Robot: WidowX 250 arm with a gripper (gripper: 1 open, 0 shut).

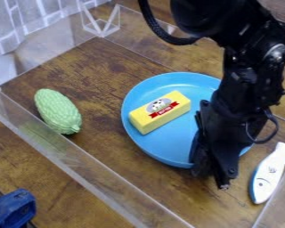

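Observation:
The black gripper (pixel 219 158) is low over the right side of a blue plate (pixel 151 89), covering much of that side. Its fingertips are dark and bunched near the plate's lower right rim, so whether they hold anything is unclear. A yellow butter block (pixel 159 111) with a logo lies on the left part of the plate, apart from the gripper. A white and blue fish-shaped object (pixel 269 174) lies on the wood to the right of the plate, beside the gripper.
A pale green cabbage-like vegetable (pixel 57 111) rests on the wooden surface (pixel 74 71) at left. Clear plastic walls border the area. A blue item (pixel 8 210) is at the lower left corner. Wood is free between vegetable and plate.

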